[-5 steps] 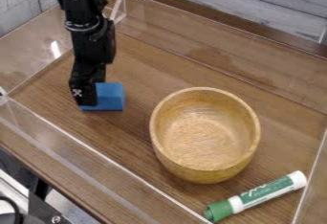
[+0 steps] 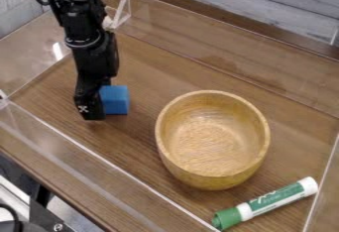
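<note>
A small blue block (image 2: 115, 99) lies on the wooden table at the left of the camera view. My black gripper (image 2: 98, 103) is down at the block's left side, its fingers reaching to the tabletop and partly over the block. Whether the block is between the fingers cannot be told.
A large yellow bowl (image 2: 212, 137) stands right of centre. A green and white marker (image 2: 265, 202) lies at the lower right. The back of the table (image 2: 212, 38) is clear.
The gripper has shifted slightly left and down beside the blue block. The block looks a little narrower or more hidden than before, with little visible movement.
</note>
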